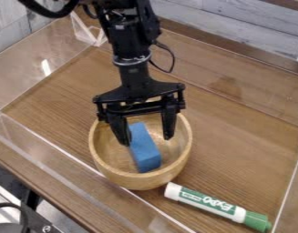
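My black gripper (140, 116) hangs over a round tan bowl (169, 171), its two fingers open and spread above the bowl's back half. Inside the bowl a blue block (145, 151) lies below and between the fingers; whether they touch it cannot be told.
A white marker-like tube (206, 199) with green lettering and a green end lies at the front right, outside the bowl. The wooden table (236, 109) is otherwise clear at the back and right. A clear plastic edge runs along the left and front.
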